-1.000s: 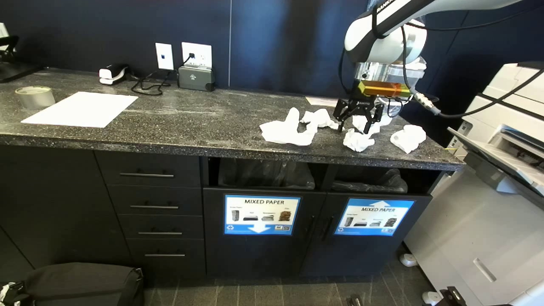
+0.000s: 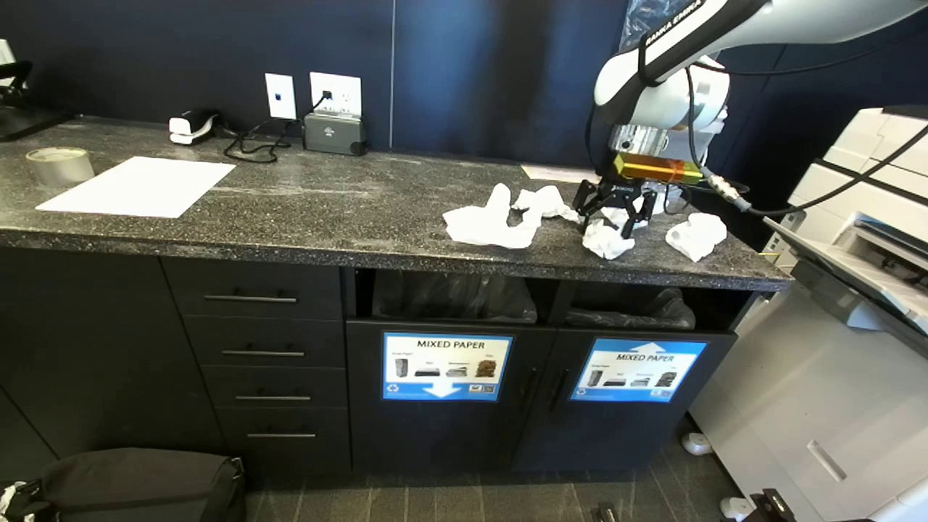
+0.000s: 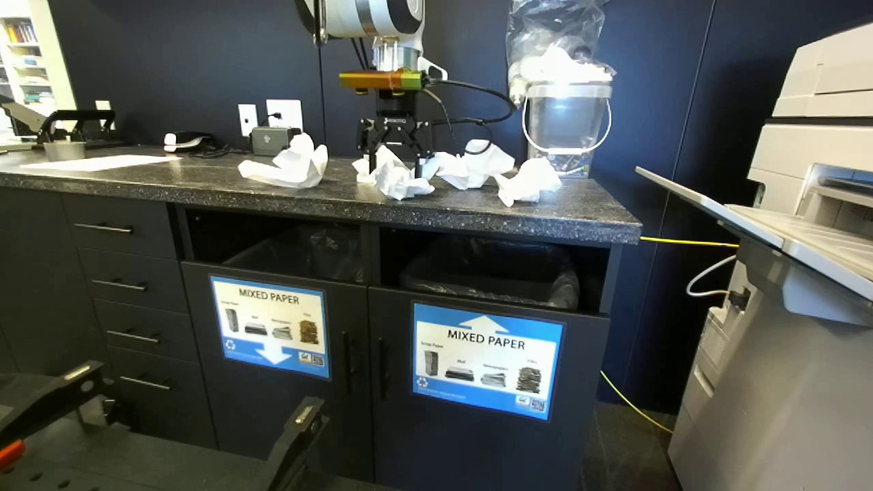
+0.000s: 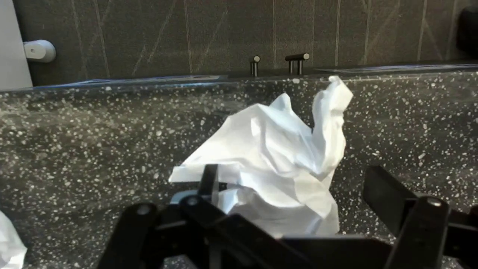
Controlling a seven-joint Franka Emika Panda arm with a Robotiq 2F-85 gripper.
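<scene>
Low over the counter, my open gripper (image 2: 605, 230) straddles a crumpled white paper (image 2: 608, 243) near the front edge. In the wrist view this paper (image 4: 282, 152) spreads between the two fingers; the left finger (image 4: 209, 181) overlaps its edge, while bare counter shows between it and the right finger. Exterior view 2 has the same paper (image 3: 401, 181) partly in front of the fingertips. Other crumpled papers lie around: a large one (image 2: 487, 225) to the left, a smaller one (image 2: 544, 203) beside it, one (image 2: 698, 235) to the right, and one (image 3: 475, 166) farther back.
Below the counter are two open-topped bins, left (image 3: 315, 249) and right (image 3: 499, 270), behind doors with mixed paper signs. A clear bucket (image 3: 570, 123) stands at the back right, next to the wall. A flat white sheet (image 2: 138, 187) and a tape roll (image 2: 61, 166) lie far left.
My gripper has come down and slightly forward over the front crumpled paper, which has shifted a little toward the left. The other papers look unmoved.
</scene>
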